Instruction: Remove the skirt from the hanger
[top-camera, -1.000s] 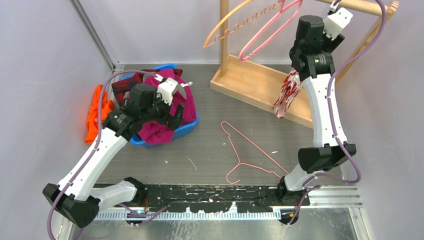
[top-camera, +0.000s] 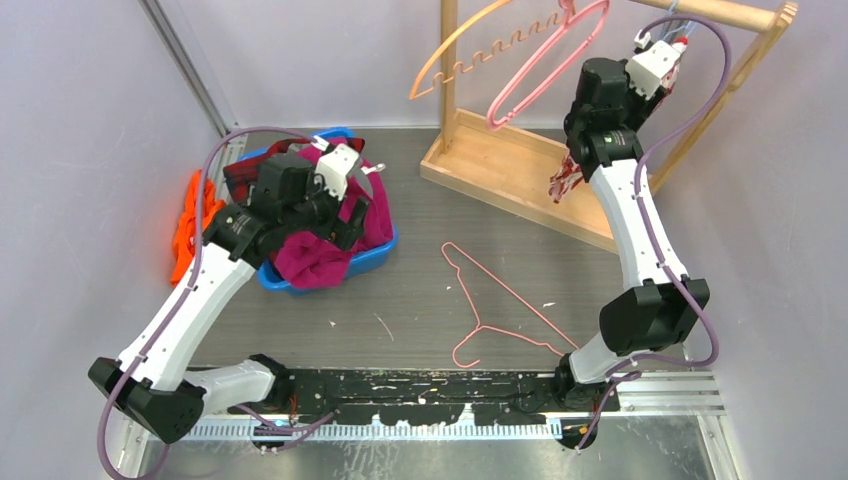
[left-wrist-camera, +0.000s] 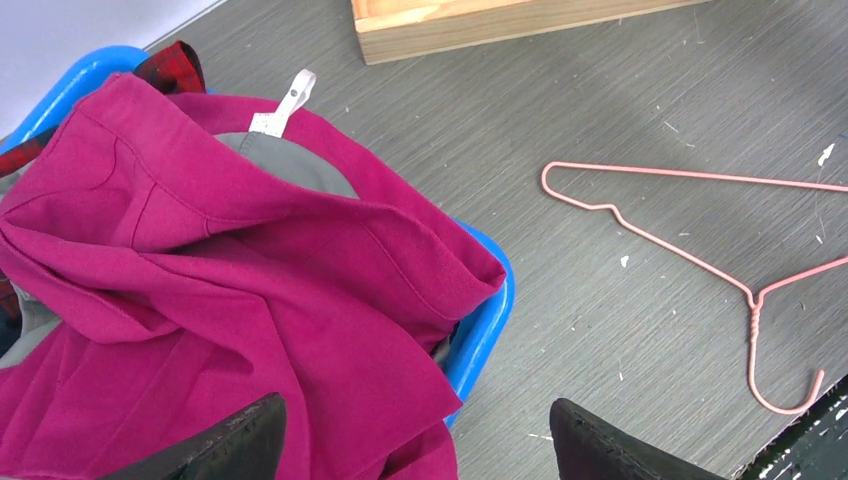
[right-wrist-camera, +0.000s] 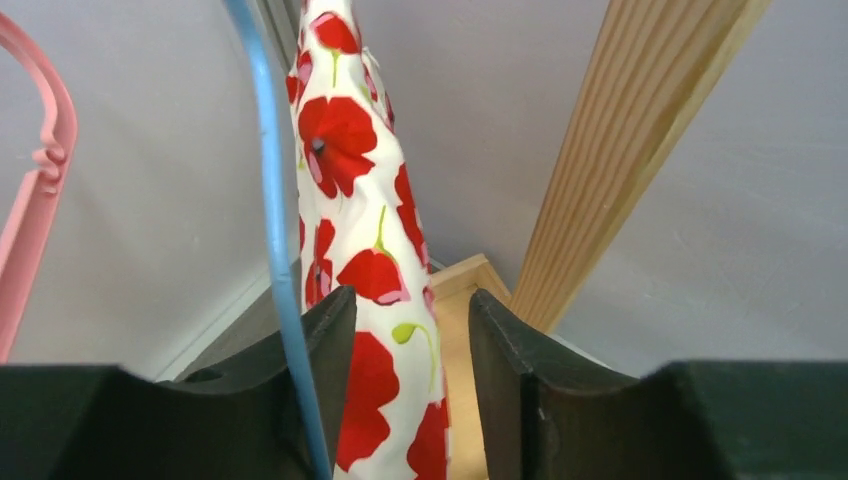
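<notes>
The skirt (right-wrist-camera: 365, 250), white with large red flowers, hangs in long folds in the right wrist view. A blue hanger (right-wrist-camera: 280, 250) runs down in front of it, crossing my right gripper's left finger. My right gripper is open, its fingers apart with the skirt behind and partly between them; whether they touch the cloth I cannot tell. From above, the arm hides most of the skirt; its lower end (top-camera: 566, 180) shows over the rack's base. Above magenta cloth (left-wrist-camera: 240, 270) in a blue basket (left-wrist-camera: 490, 310), my left gripper is open and empty.
A pink hanger (top-camera: 545, 65) and an orange hanger (top-camera: 440, 55) hang on the wooden rack (top-camera: 447, 80). A rack post (right-wrist-camera: 630, 150) stands right of the right gripper. Another pink wire hanger (top-camera: 480, 325) lies on the floor; an orange cloth (top-camera: 188, 230) lies left of the basket.
My right gripper has moved toward the front and slightly left, and less of the skirt shows beneath the arm. The hanging pink hanger has swung slightly right. My left arm has barely moved.
</notes>
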